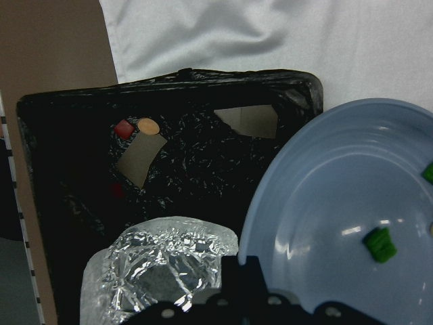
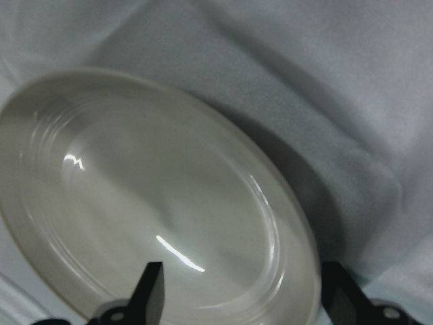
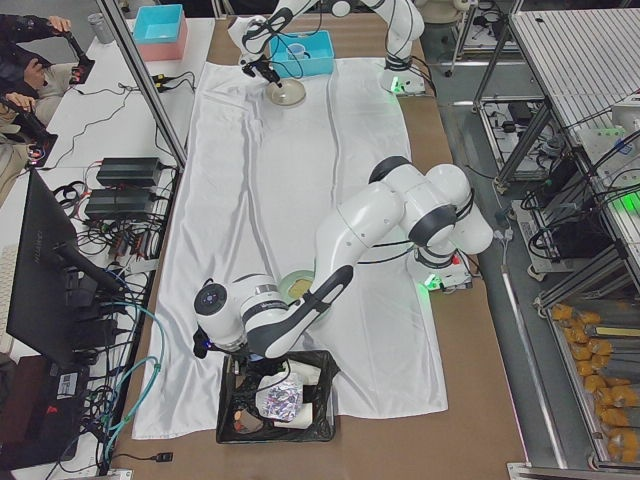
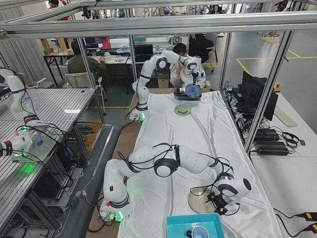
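My left gripper is shut on the rim of a blue plate (image 1: 325, 196) holding green pieces (image 1: 380, 245), held over the black bag-lined bin (image 1: 183, 95) that contains crumpled foil (image 1: 166, 264), card scraps and small food pieces. In the camera right view the blue plate (image 4: 194, 90) hangs tilted under the left arm. My right gripper is open around the right rim of a beige plate (image 2: 128, 189) on the white cloth; whether its fingers touch it I cannot tell.
A green plate with a yellow slice (image 4: 182, 109) lies on the cloth beside the bin. A blue tub (image 4: 178, 227) with a mug (image 4: 199, 233) stands beyond the right gripper. The middle of the cloth is clear.
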